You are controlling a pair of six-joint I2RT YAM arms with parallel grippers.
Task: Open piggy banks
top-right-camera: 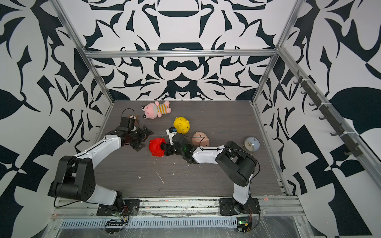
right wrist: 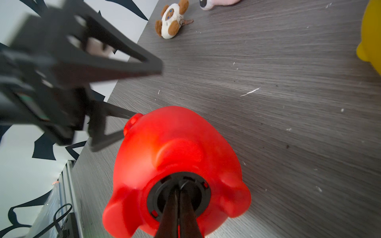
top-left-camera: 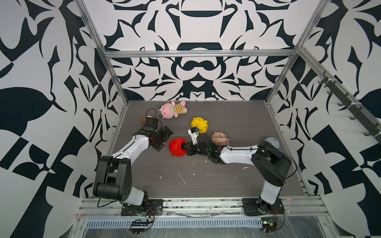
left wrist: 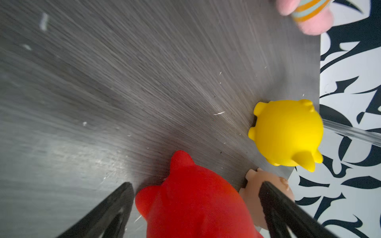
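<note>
A red piggy bank [top-left-camera: 176, 146] sits mid-table, its underside with a round black plug ring [right wrist: 160, 190] facing my right gripper. That gripper is shut, fingertips at the centre of the ring; whether they grip any part is unclear. My left gripper [top-left-camera: 162, 138] stands open, just left of and above the red bank, fingers apart from each other. A yellow piggy bank [top-left-camera: 199, 125] stands behind, and a pale pink one [top-right-camera: 200, 139] lies right of it, partly behind my right arm in the top left view.
A pink plush toy [top-left-camera: 168, 110] lies at the back left, beside a small brown-and-white plush [right wrist: 169, 21]. A grey round object [top-right-camera: 251, 143] is at the right edge. The front of the table is clear.
</note>
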